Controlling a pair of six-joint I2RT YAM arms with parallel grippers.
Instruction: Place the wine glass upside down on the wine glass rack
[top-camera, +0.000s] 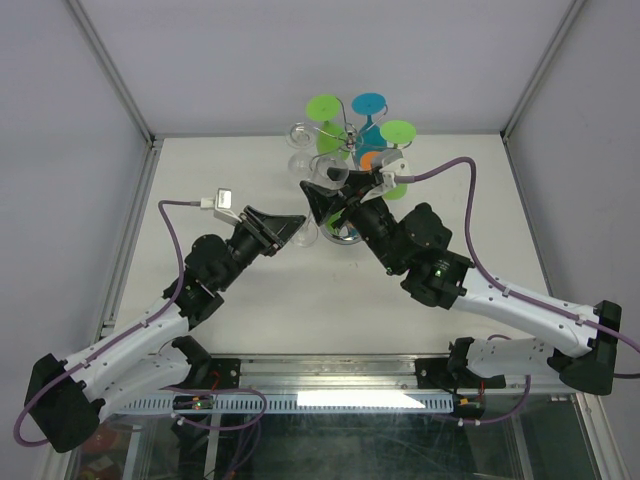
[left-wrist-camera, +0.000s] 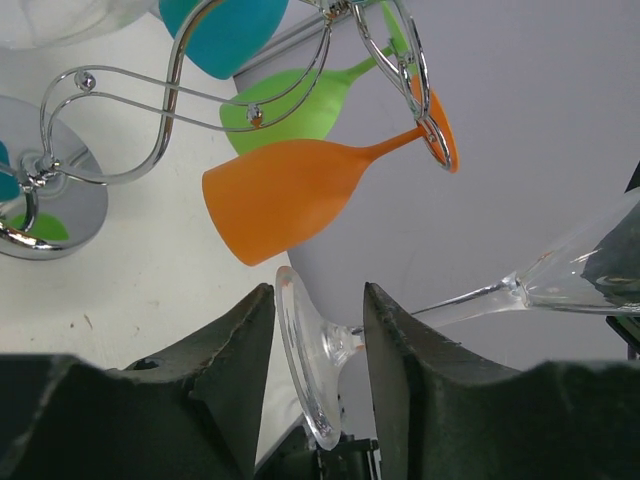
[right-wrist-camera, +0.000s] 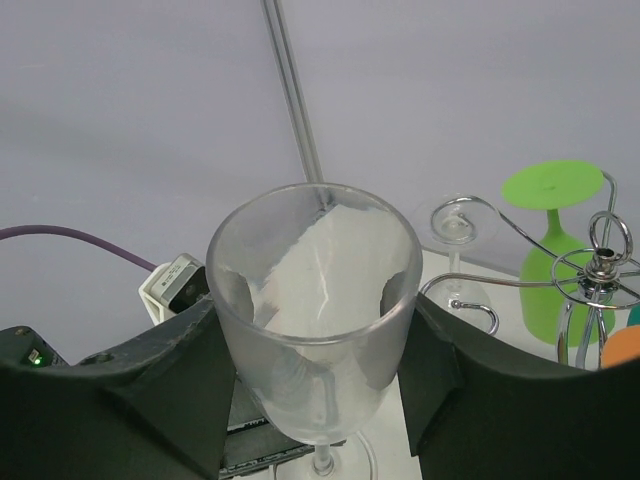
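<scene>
My right gripper is shut on the bowl of a clear wine glass (right-wrist-camera: 320, 400), whose rim faces that wrist camera. In the left wrist view the foot of this wine glass (left-wrist-camera: 312, 365) shows at my left gripper, with the stem running off behind one finger (left-wrist-camera: 390, 360) towards the bowl. The left fingers are part open, with a gap beside the foot; whether they touch it is unclear. From above, both grippers meet just left of the metal wine glass rack (top-camera: 350, 135).
On the rack hang an orange glass (left-wrist-camera: 285, 190), green glasses (top-camera: 323, 108), a blue glass (top-camera: 369, 104) and a clear one (right-wrist-camera: 455, 228). Its wire arms and round base (left-wrist-camera: 60, 180) lie close to the left gripper. White table on the left (top-camera: 190, 170) is free.
</scene>
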